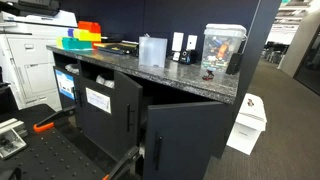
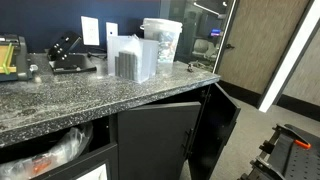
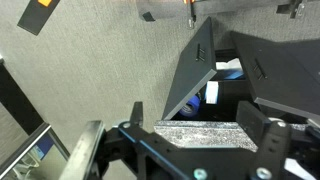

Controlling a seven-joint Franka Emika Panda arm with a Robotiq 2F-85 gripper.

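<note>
In the wrist view my gripper is open, its dark fingers spread wide at the bottom with nothing held between them. Beyond and below it, a black cabinet door [image 3: 193, 65] stands swung out, and a second dark door [image 3: 285, 75] is at the right. Blue and white items [image 3: 211, 92] show in the gap between these doors. From the side, two cabinet doors [image 1: 187, 135] [image 1: 122, 105] hang ajar under the speckled counter [image 1: 165, 75]. The gripper itself cannot be made out in either exterior view.
On the counter stand a translucent grey holder [image 2: 137, 60], a clear tub [image 1: 223, 45] and colourful stacked blocks [image 1: 82, 38]. An open compartment holds a plastic bag [image 2: 50, 158]. A white bin [image 1: 247, 125] sits on the floor past the counter's end. Carpet beside the doors is clear.
</note>
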